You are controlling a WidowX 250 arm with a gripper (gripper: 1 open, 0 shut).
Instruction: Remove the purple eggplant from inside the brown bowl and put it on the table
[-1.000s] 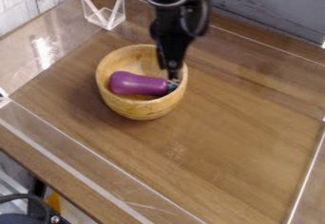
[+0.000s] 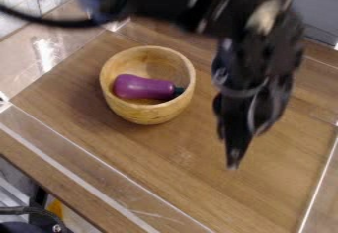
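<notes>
The purple eggplant (image 2: 142, 87) lies inside the brown bowl (image 2: 121, 111), with its darker stem end toward the bowl's right side. Dark and blurred, my gripper (image 2: 242, 148) hangs over the table to the right of the bowl, clear of both bowl and eggplant. One fingertip points down and sits lower in view than the bowl. Blur hides whether the fingers are apart or together. No object shows at the fingertips.
The wooden table (image 2: 172, 173) is bare in front of the bowl and to its right. Raised clear edges run along its left front and right sides. The dark arm (image 2: 158, 5) covers much of the back.
My gripper has moved from above the bowl's right side toward the right and front, and the arm now spans the top of the view. Bowl and eggplant have stayed put.
</notes>
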